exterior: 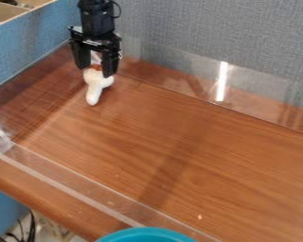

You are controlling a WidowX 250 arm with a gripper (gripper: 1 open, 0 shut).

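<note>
My black gripper (96,59) hangs at the upper left of the wooden table, its fingers open and pointing down over a white elongated object (96,92) with a reddish patch at its top. The object's upper end lies between or just behind the fingers; whether they touch it I cannot tell.
The wooden table (192,161) is otherwise mostly clear. Blue and grey padded walls (242,47) with clear panels border it. The rim of a teal bowl (141,233) shows at the bottom edge.
</note>
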